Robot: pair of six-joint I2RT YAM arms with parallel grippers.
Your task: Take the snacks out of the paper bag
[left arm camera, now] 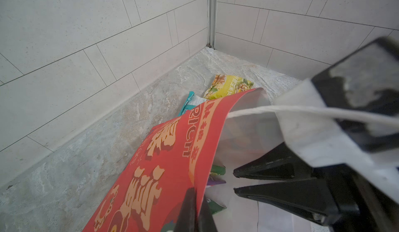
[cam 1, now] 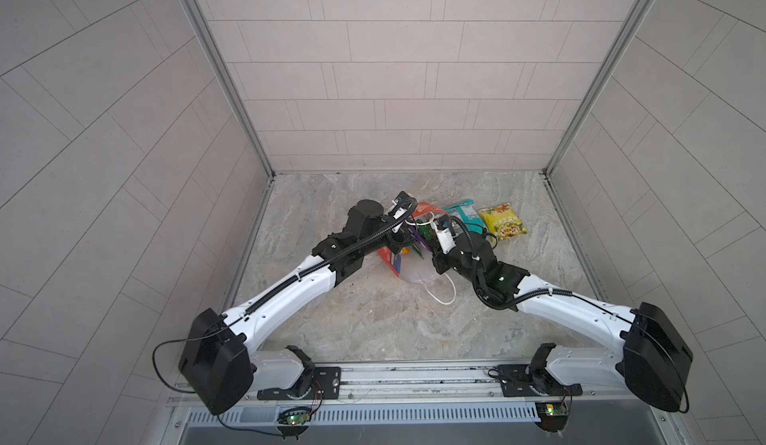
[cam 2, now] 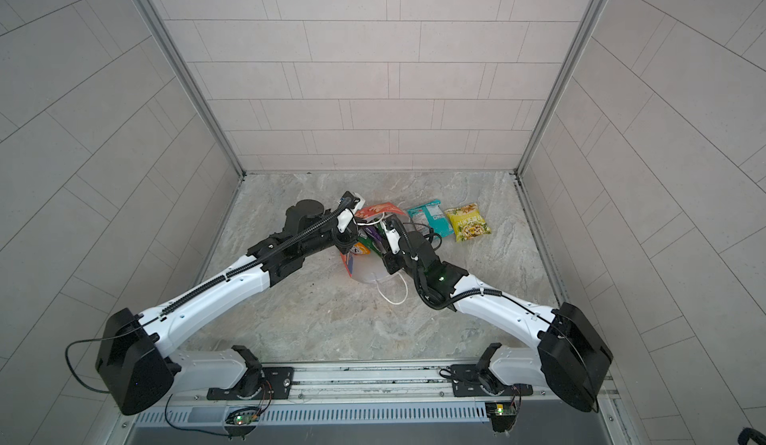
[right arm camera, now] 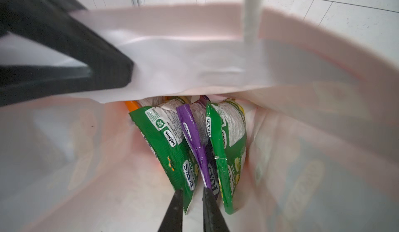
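Note:
The red paper bag (left arm camera: 153, 165) lies on its side, mouth facing forward. My left gripper is shut on its rim, holding the mouth open. My right gripper is part open inside the mouth, nothing between its fingers, just short of the packets: two green packets (right arm camera: 226, 148) (right arm camera: 160, 136), a purple one (right arm camera: 193, 140) between them, and an orange one (right arm camera: 132, 104) mostly hidden behind.
A teal packet (cam 2: 431, 217) and a yellow packet (cam 2: 468, 221) lie outside, right of the bag at the back. Tiled walls enclose the marble surface; its front is clear but for a bag handle (cam 2: 395, 300).

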